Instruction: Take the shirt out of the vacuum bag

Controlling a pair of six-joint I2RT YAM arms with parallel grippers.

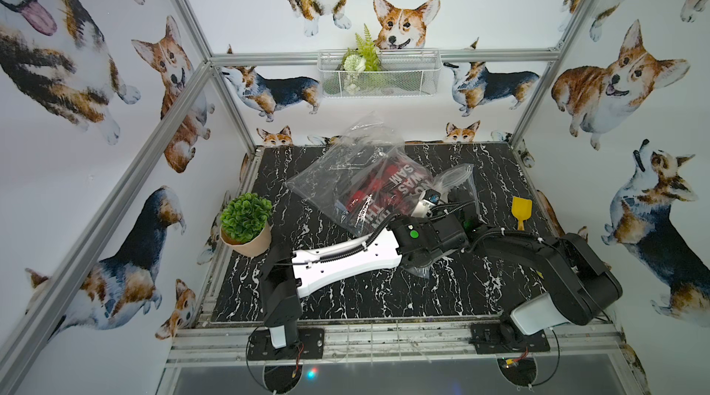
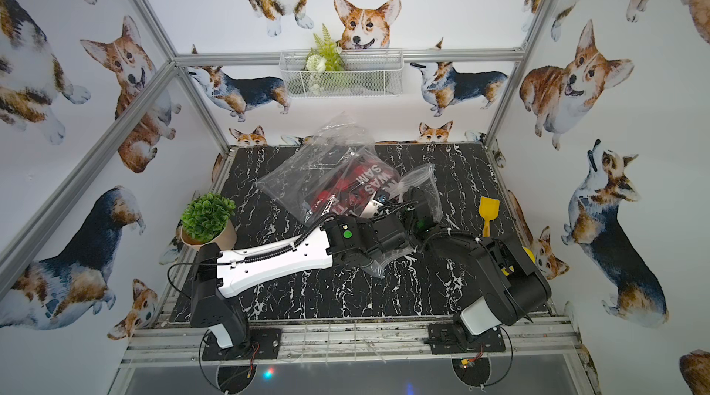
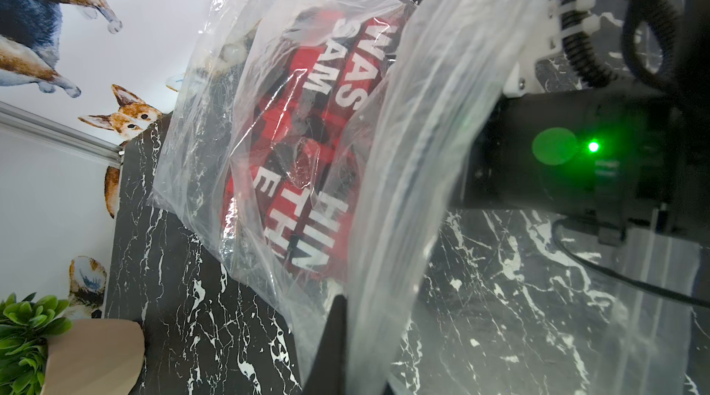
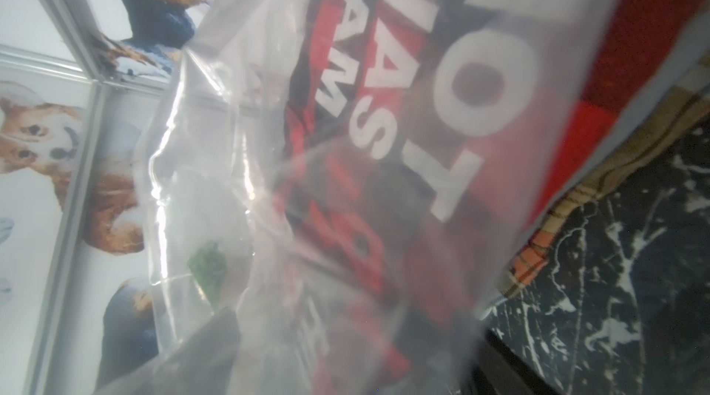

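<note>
A red-and-black shirt with white lettering (image 1: 384,180) lies inside the clear vacuum bag (image 1: 318,180) at the table's middle back. Both grippers meet at the bag's right end, mostly hidden by arms and plastic. My left gripper is shut; its tips are behind a strip of plastic in its wrist view, so what lies between them is unclear. My right gripper (image 1: 462,217) is at the bag's edge; in the right wrist view plastic covers its fingers, and beside the bag film red fabric (image 4: 621,40) shows, with a tan checked strip between it and the marble table.
A potted plant (image 1: 246,225) stands at the left. A yellow spatula (image 1: 521,211) lies at the right. A wire basket (image 1: 406,77) with greenery hangs on the back wall. The front of the table (image 1: 399,299) is mostly bare.
</note>
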